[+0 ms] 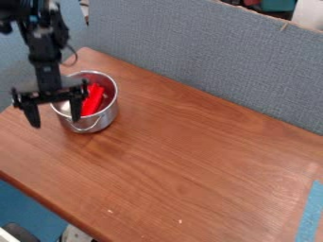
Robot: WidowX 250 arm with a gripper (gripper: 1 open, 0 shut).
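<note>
My black gripper [53, 112] hangs over the left side of a silver metal pot [101, 120] at the upper left of the wooden table, its fingers open and pointing down, one outside the pot, the other at its near left rim. A red object [93, 99] lies inside the pot, right of the fingers. The pot's far left interior is partly hidden by the gripper.
The wooden table [202, 161] is clear to the right and front. A grey padded wall [202, 61] runs along the back. A blue strip [309, 210] lies at the right edge.
</note>
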